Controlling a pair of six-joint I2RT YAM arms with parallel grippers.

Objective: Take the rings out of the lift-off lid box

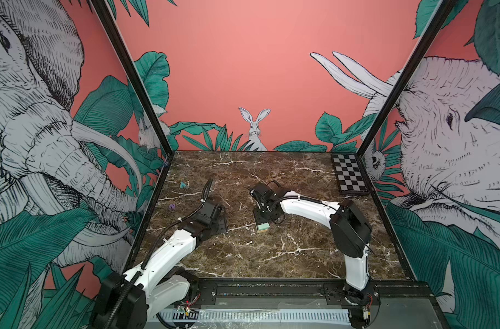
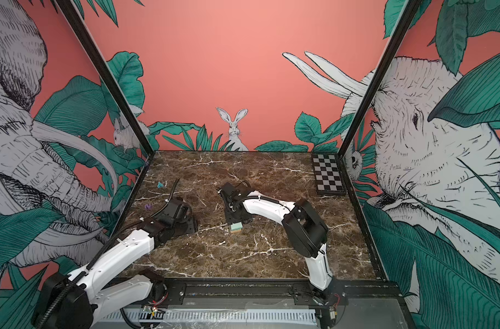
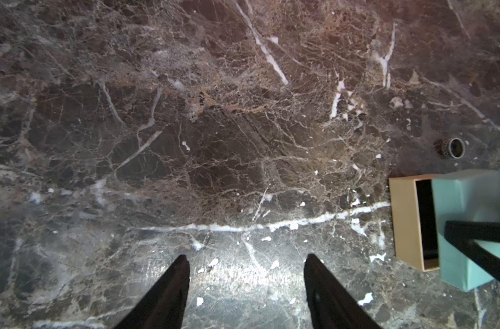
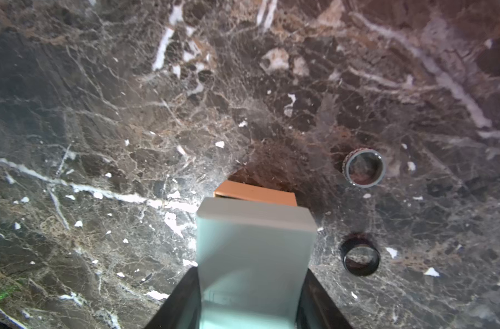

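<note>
The tan box (image 3: 404,219) sits on the marble table, mostly covered by the mint lid (image 4: 255,257), which my right gripper (image 1: 259,219) holds directly over it. A dark opening shows beside the lid in the left wrist view. Two rings, a patterned silver one (image 4: 364,150) and a black one (image 4: 345,255), lie to the right of the box in the right wrist view. My left gripper is open with nothing between its fingers, over bare table left of the box.
A checkered board (image 1: 348,172) lies at the back right. Small teal (image 1: 182,184) and purple (image 1: 172,206) items lie at the left. The table around the box is otherwise clear.
</note>
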